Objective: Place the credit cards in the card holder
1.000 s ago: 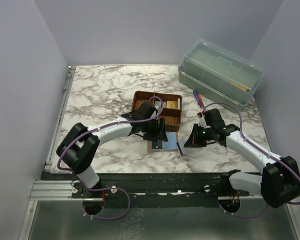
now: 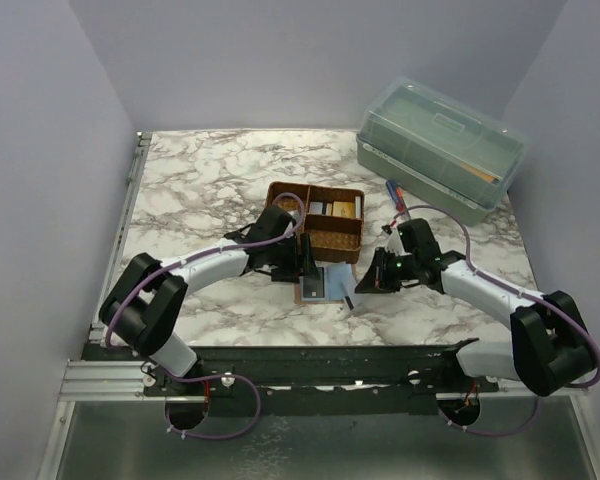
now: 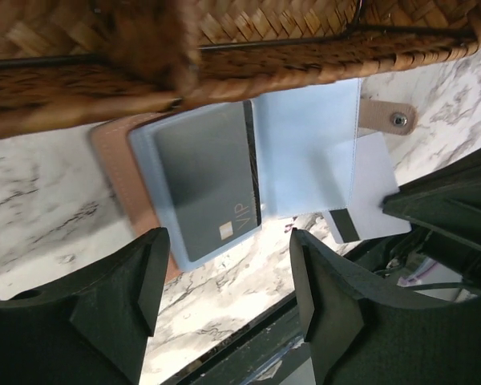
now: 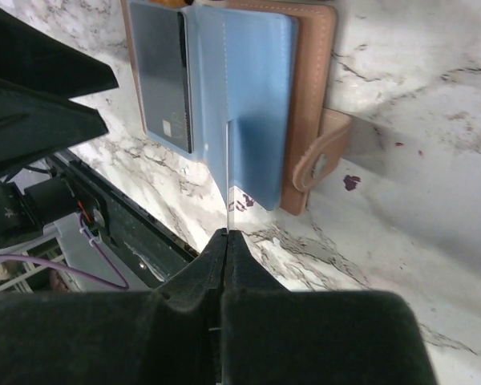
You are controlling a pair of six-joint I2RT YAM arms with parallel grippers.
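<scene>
The card holder lies open on the table, its brown cover [image 3: 124,168] under light blue sleeves [image 3: 301,144], with a dark VIP card [image 3: 200,176] in the left sleeve. My right gripper is shut on a pale card with a black stripe, held edge-on against the right blue sleeve in the right wrist view; whether it is inside cannot be told. My left gripper hangs part open above the holder, nothing between its fingers.
A divided woven basket [image 2: 335,240] holding cards stands just behind the holder. A clear lidded box [image 2: 430,150] and some pens [image 2: 395,195] sit at back right. The table's left part is clear.
My right gripper has moved left with the pale card, which now meets the blue sleeve. The left gripper has shifted left.
</scene>
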